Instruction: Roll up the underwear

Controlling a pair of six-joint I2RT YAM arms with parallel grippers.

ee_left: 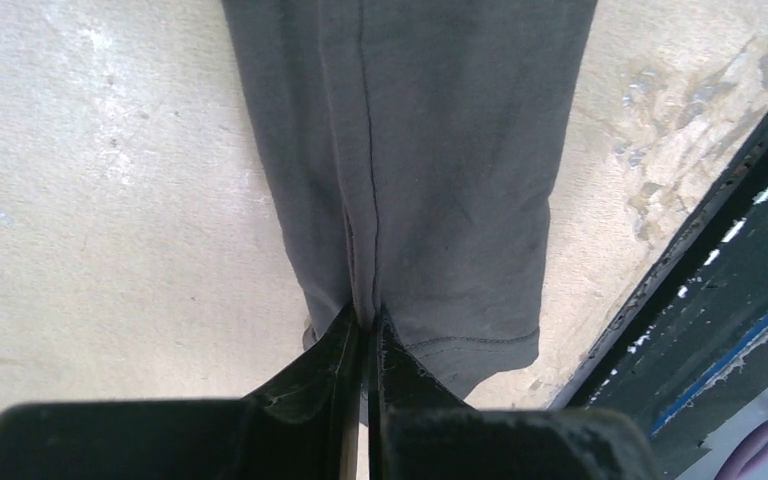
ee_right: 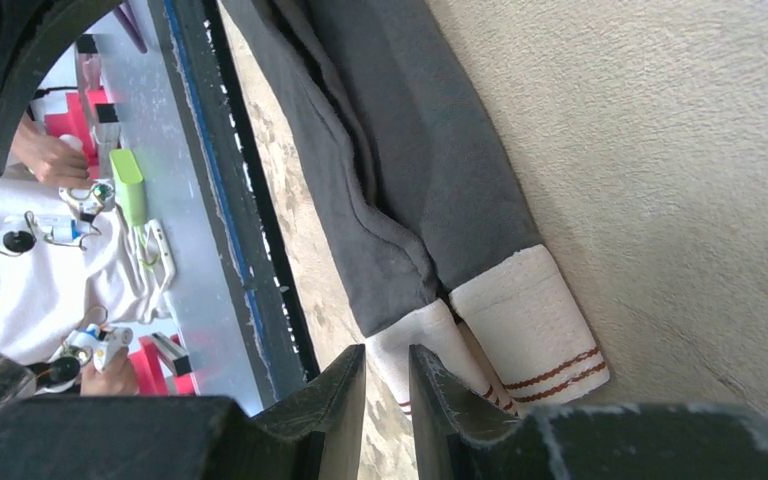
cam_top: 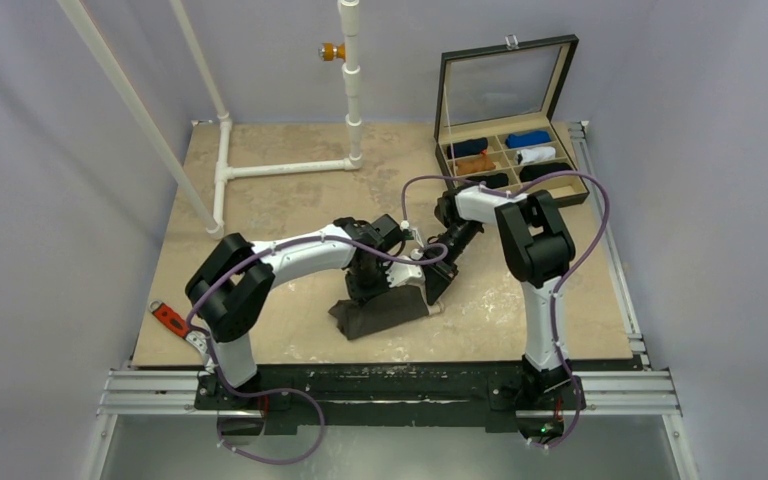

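Note:
The dark grey underwear [cam_top: 385, 312] lies flattened in a long strip near the table's front edge, its sides folded in to a seam along the middle. At its right end is the white waistband [ee_right: 530, 325] with red-brown stripes. In the left wrist view my left gripper is shut at the strip's other end, the raised middle fold running in between its fingertips. My right gripper stands partly open over the waistband, with a gap between its tips. In the top view the arms cover part of the cloth.
An open-lidded box [cam_top: 512, 165] with rolled clothes in its compartments stands at the back right. White pipes [cam_top: 290, 169] stand at the back left. A red-handled tool [cam_top: 170, 319] lies at the left edge. Bare table surrounds the cloth.

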